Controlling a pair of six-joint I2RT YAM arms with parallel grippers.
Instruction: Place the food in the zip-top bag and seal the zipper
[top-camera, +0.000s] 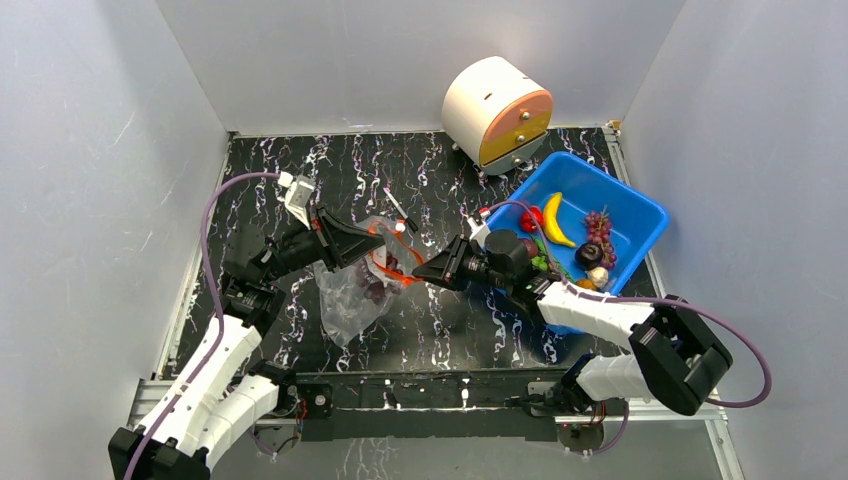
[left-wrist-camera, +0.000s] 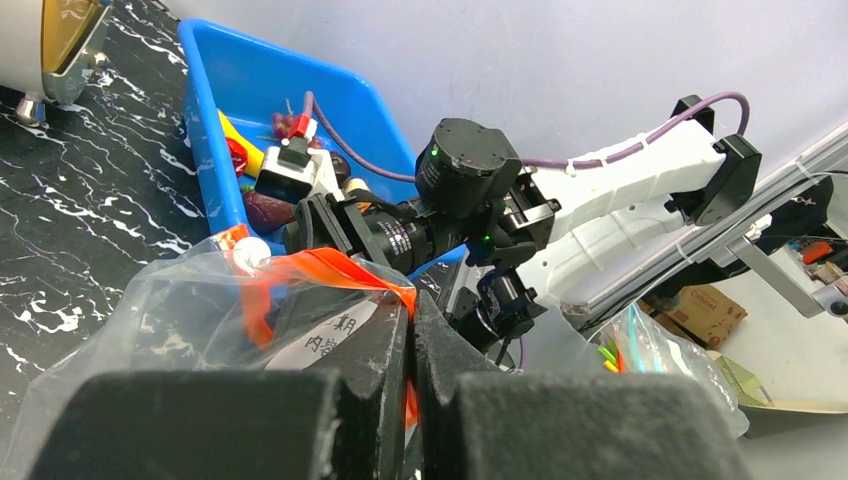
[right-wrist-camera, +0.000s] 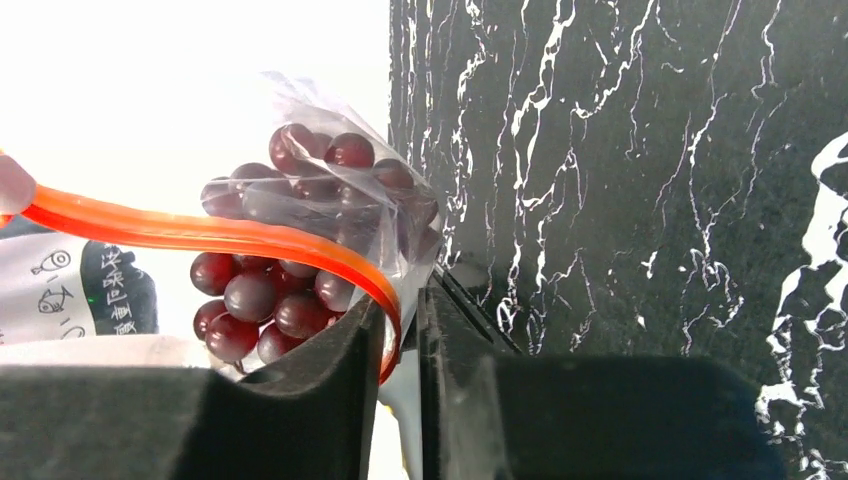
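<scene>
The clear zip bag (top-camera: 350, 300) with its orange zipper (left-wrist-camera: 330, 266) holds dark red grapes (right-wrist-camera: 275, 310). My left gripper (top-camera: 373, 241) is shut on the bag's top edge at the zipper, as its wrist view shows. My right gripper (top-camera: 420, 272) is at the other side of the bag's mouth, its fingers close round the orange zipper's curved end in the right wrist view; whether they have closed on it I cannot tell.
A blue bin (top-camera: 630, 220) with banana, grapes and other food stands at the right. A white drum-shaped box (top-camera: 480, 110) is at the back, and a pen (top-camera: 398, 205) lies behind the bag.
</scene>
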